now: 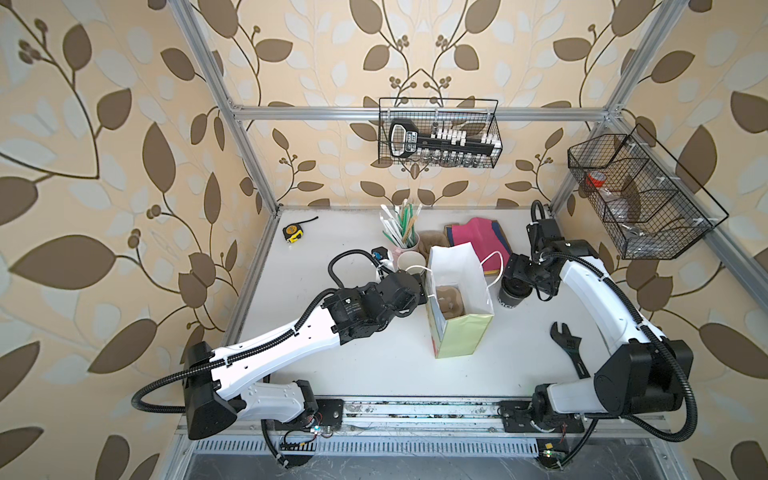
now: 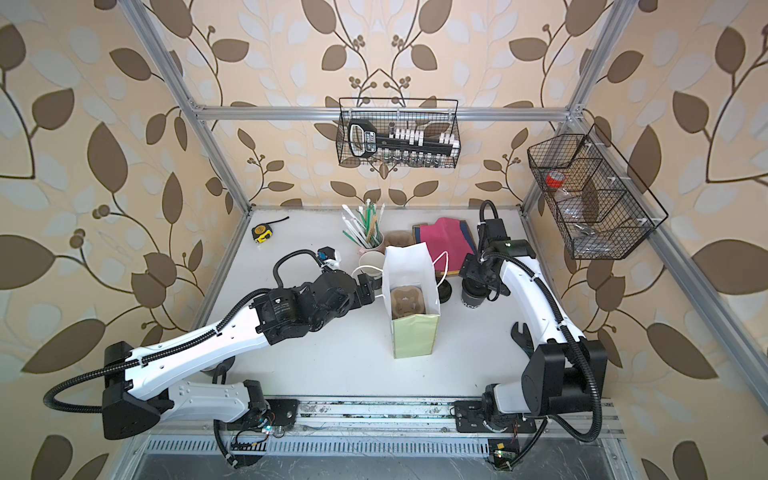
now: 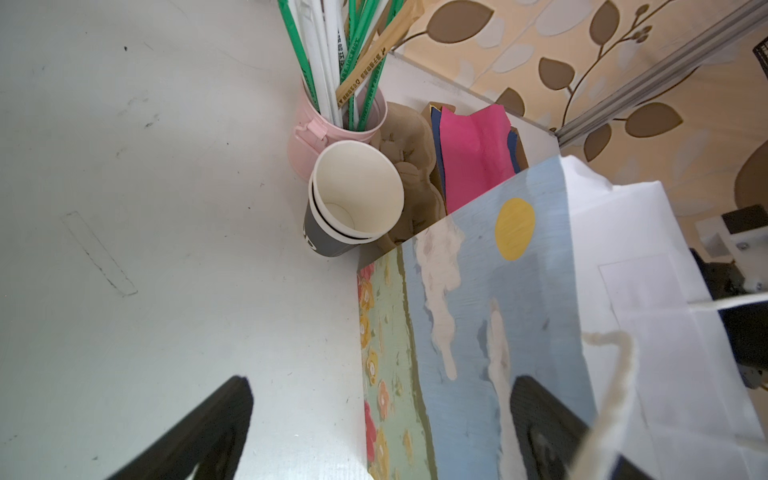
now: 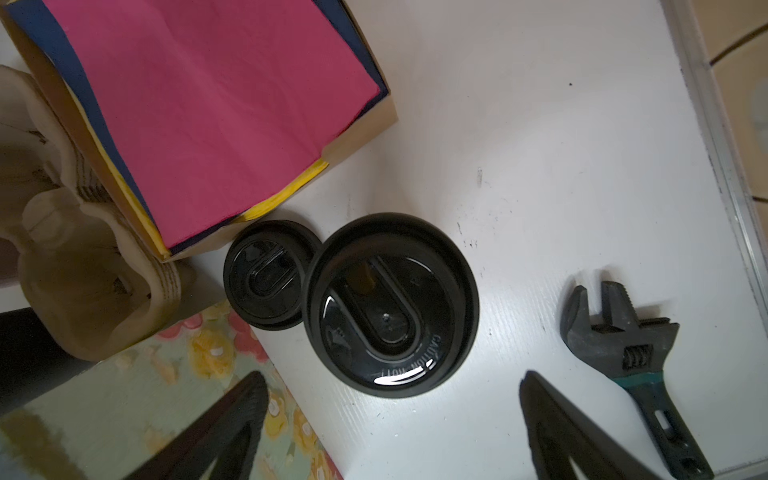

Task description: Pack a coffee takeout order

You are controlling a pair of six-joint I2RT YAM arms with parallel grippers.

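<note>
A paper bag (image 1: pixel 456 336) stands upright mid-table with a brown cup carrier (image 1: pixel 450 301) inside. To its right is a coffee cup with a black lid (image 4: pixel 392 312); a loose black lid (image 4: pixel 268 276) lies beside it. My right gripper hangs above the lidded cup, its fingers spread and not touching it. Left of the bag, my left gripper is open, one finger in front of the bag's painted side, nothing held. White stacked paper cups (image 3: pixel 357 192) stand beyond it, by a pink bucket (image 3: pixel 308 148) of straws and stirrers.
Behind the bag sit another cup carrier (image 3: pixel 408 160) and a box of pink napkins (image 4: pixel 216 96). An adjustable wrench (image 4: pixel 632 352) lies at the right, a tape measure (image 1: pixel 293 233) at the far left. The far left side of the table is clear except for the tape measure.
</note>
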